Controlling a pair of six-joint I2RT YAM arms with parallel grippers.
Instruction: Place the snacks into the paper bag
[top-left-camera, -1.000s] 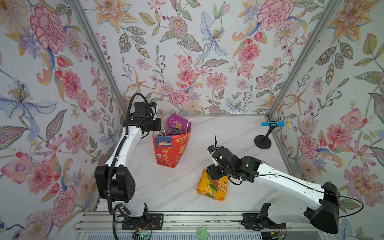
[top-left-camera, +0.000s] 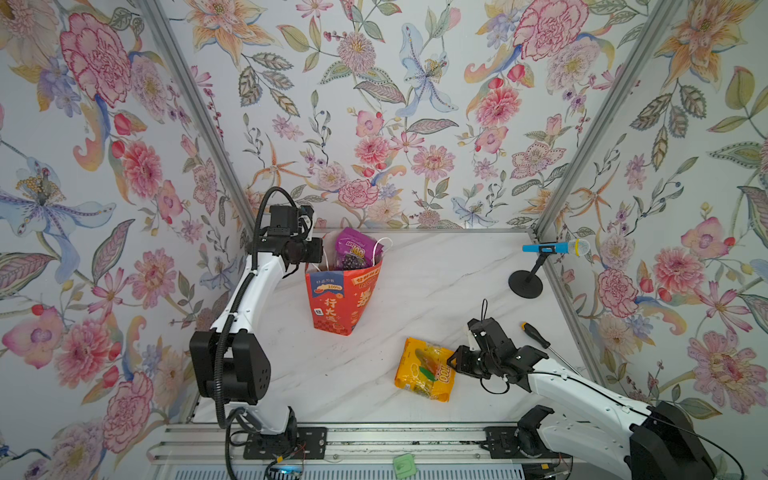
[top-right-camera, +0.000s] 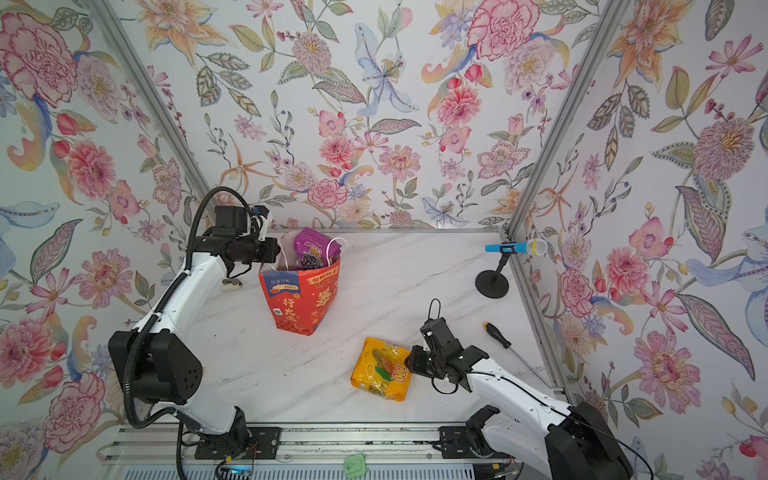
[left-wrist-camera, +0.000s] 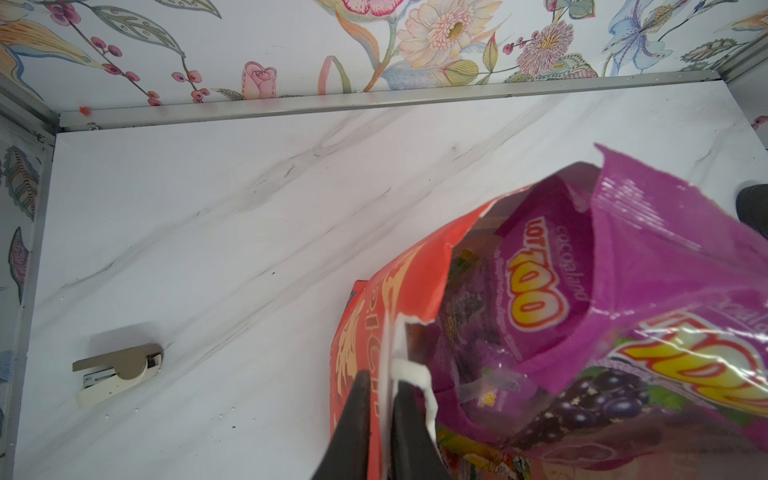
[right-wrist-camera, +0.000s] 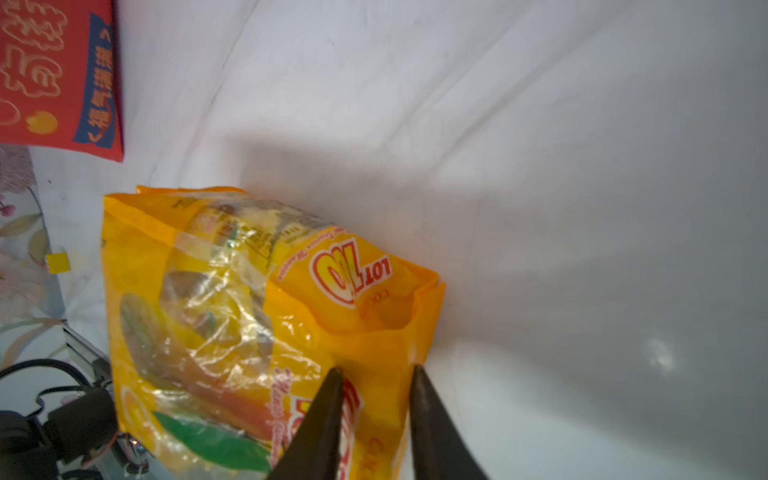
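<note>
The red paper bag (top-left-camera: 342, 300) stands upright on the left of the table, its mouth open. A purple snack pack (top-left-camera: 356, 248) pokes out of the top. My left gripper is shut on the bag's rim and white handle (left-wrist-camera: 397, 352) at the left side. On the table, front centre, lies a yellow snack pack (top-left-camera: 424, 369). My right gripper is part open, one finger either side of the pack's right edge (right-wrist-camera: 382, 400). In the right wrist view the fingers look blurred; whether they touch the film cannot be told.
A blue item on a black stand (top-left-camera: 525, 282) is at the back right. A screwdriver (top-left-camera: 536, 334) lies right of the right arm. Left of the bag is a small stapler-like object (left-wrist-camera: 120, 372). Bare table (top-left-camera: 448, 280) lies between bag and stand.
The right gripper has moved from above the yellow pack down to its right edge. The left arm, the bag and the packs look unmoved.
</note>
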